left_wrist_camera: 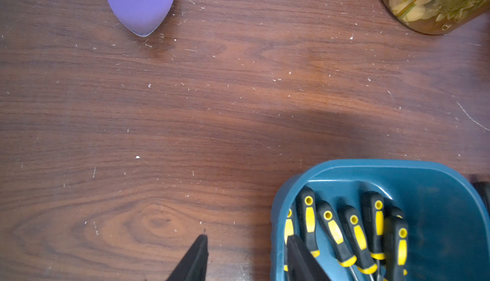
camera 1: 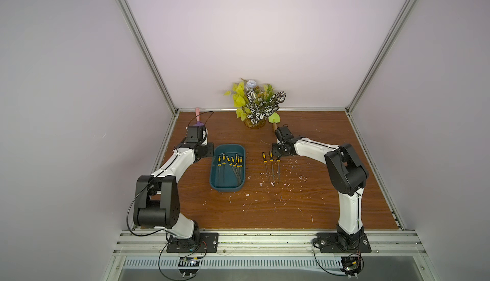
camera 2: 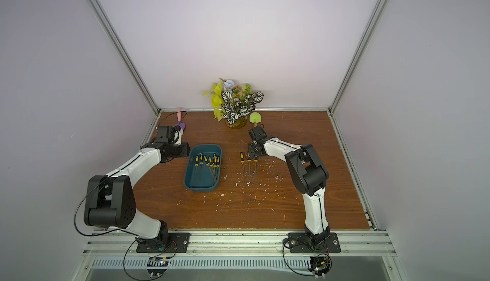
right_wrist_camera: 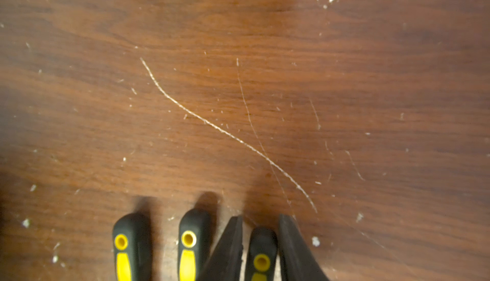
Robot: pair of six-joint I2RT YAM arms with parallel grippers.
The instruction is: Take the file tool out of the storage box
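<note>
The blue storage box (camera 1: 228, 187) holds several files with black-and-yellow handles (left_wrist_camera: 332, 228), bunched at its far end. Outside it, to the right, three similar files lie side by side on the table: a left file (right_wrist_camera: 133, 245), a middle file (right_wrist_camera: 195, 240) and a right file (right_wrist_camera: 261, 250). My right gripper is over the right file, its fingers on either side of the handle with narrow gaps showing, so it stands open. At the box's far left corner my left gripper is open and empty, with one finger (left_wrist_camera: 301, 260) over the box's left wall.
A flower vase (camera 1: 255, 122) stands at the back. A green shovel (camera 1: 274, 118) lies beside it, and a purple shovel (left_wrist_camera: 140, 0) lies at the back left. Small white scraps litter the wood table (camera 1: 306, 204), whose front and right are otherwise clear.
</note>
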